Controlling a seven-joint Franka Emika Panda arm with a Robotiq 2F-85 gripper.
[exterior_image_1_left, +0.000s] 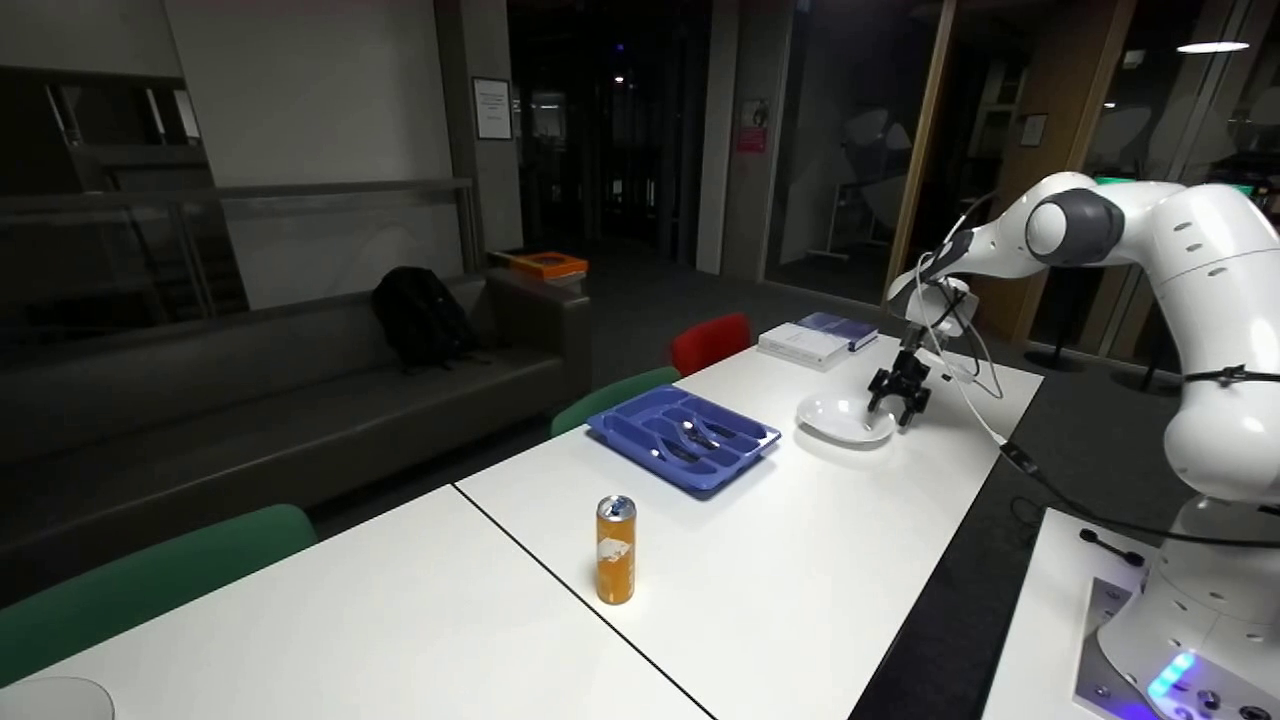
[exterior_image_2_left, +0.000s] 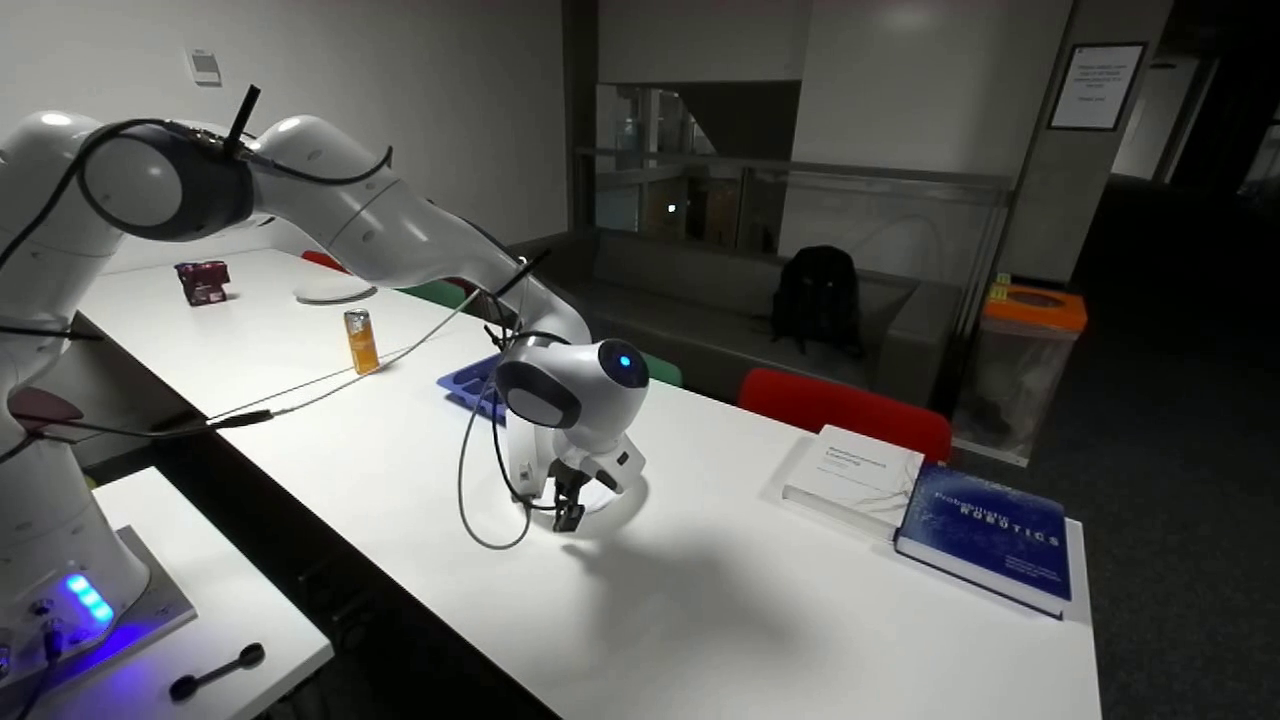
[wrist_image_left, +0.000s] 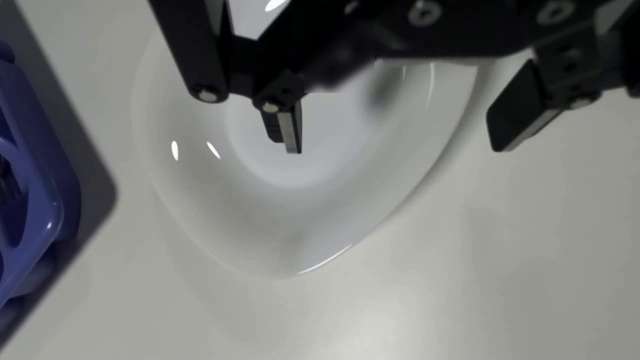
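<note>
A white plate (exterior_image_1_left: 828, 422) with a raised rim lies on the table, empty as far as it shows. My gripper (exterior_image_1_left: 889, 414) is at its right edge, fingers wide open. In the wrist view the fingers of the gripper straddle the rim of the plate (wrist_image_left: 258, 240): one is over the inside, the other outside above the bare table. Nothing is between them, and whether either touches the plate cannot be told. In the second exterior view the arm hides most of the plate (exterior_image_2_left: 600, 494).
A blue cutlery tray (exterior_image_1_left: 720, 474) with utensils lies beside the plate. An orange can (exterior_image_1_left: 615, 564) stands upright nearer exterior camera 1. A white book (exterior_image_2_left: 846, 480) and a blue book (exterior_image_2_left: 986, 528) lie at the far end. The table's front strip is clear.
</note>
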